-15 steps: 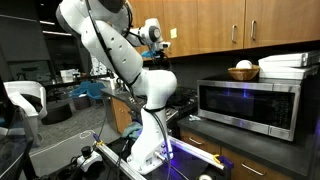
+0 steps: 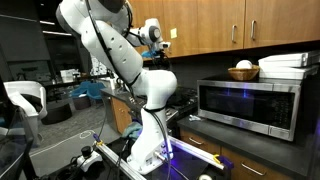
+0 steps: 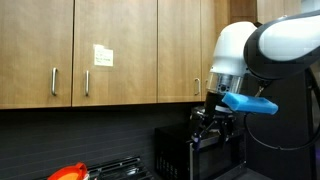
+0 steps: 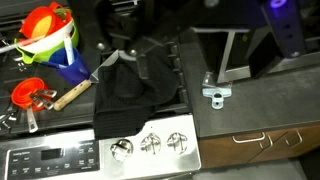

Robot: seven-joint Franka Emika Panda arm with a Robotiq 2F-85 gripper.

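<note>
My gripper (image 2: 162, 47) hangs high in front of the wall cabinets, above the counter. In the second exterior view the gripper (image 3: 212, 130) points downward near the cabinet's lower edge. Dark, blurred gripper parts fill the top of the wrist view, so whether its fingers are apart cannot be made out. Beneath it, a crumpled black cloth (image 4: 135, 95) lies on the stove. To the cloth's left are a blue cup (image 4: 70, 65), red measuring cups (image 4: 28, 92), nested coloured bowls (image 4: 45, 28) and a wooden-handled utensil (image 4: 72, 96).
A microwave (image 2: 245, 105) stands on the counter, with a basket (image 2: 243, 72) and white containers (image 2: 287, 62) on top. A metal clip (image 4: 215, 92) lies on the grey counter (image 4: 250, 110), which has bare room around it. Wall cabinets (image 3: 120, 45) are close to the arm.
</note>
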